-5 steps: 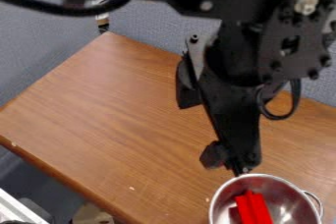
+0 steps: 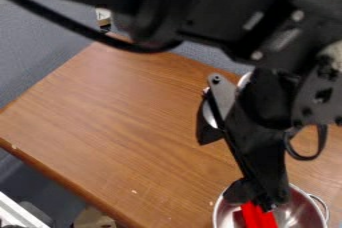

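Observation:
The black gripper [image 2: 243, 190] reaches down into a steel pot [image 2: 309, 212] at the bottom right, its visible finger just above a red object [image 2: 258, 216] inside. The arm hides much of the gripper's other side. By the visible finger the fingers appear open, with nothing seen held. A light round item behind the gripper is mostly hidden.
The wooden table [image 2: 107, 122] is clear on the left and middle. Its left edge drops to a dark floor with boxes and a white frame at the lower left.
The arm and gripper have moved right and down, from above the pot's back rim to over the red object inside it.

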